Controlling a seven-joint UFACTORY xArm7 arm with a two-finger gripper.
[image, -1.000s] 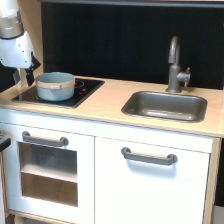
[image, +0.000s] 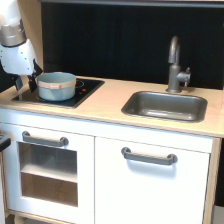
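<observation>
A blue-grey pot (image: 57, 92) with a lighter band round its upper part stands upright on the black cooktop (image: 92, 88) at the left of the counter. At the pot's left side is my gripper (image: 26, 84), its dark fingers pointing down under the white arm (image: 18, 55). The right finger comes close to the pot's rim; whether it touches cannot be made out. At this size I cannot tell how the fingers stand or whether anything is between them.
A grey sink (image: 165, 105) with a dark faucet (image: 176, 68) is set into the right of the wooden counter (image: 112, 105). White cabinet doors with grey handles (image: 149, 157) lie below. The counter between cooktop and sink is clear.
My gripper has come lower and a little to the right, nearer the pot's left side. The pot looks nearly unmoved.
</observation>
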